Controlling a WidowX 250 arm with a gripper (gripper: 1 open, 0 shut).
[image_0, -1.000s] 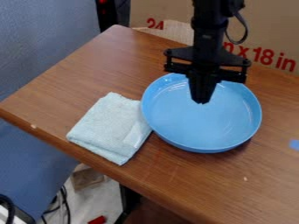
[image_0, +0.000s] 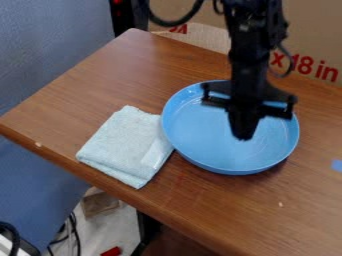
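Note:
A light blue plate (image_0: 214, 145) lies on the wooden table, with a folded pale towel (image_0: 123, 146) to its left. My black gripper (image_0: 245, 122) hangs over the right half of the plate, its tips low above or at the plate's surface; whether they touch it, and how the fingers stand, I cannot tell.
The table (image_0: 94, 80) is bare at the back left and front right. A cardboard box (image_0: 313, 40) stands behind it. A small blue tape piece (image_0: 335, 164) is at the right. Cables and floor show below the left edge.
The gripper has moved down toward the front of the plate, its tips now lower in view. The plate and towel have stayed put.

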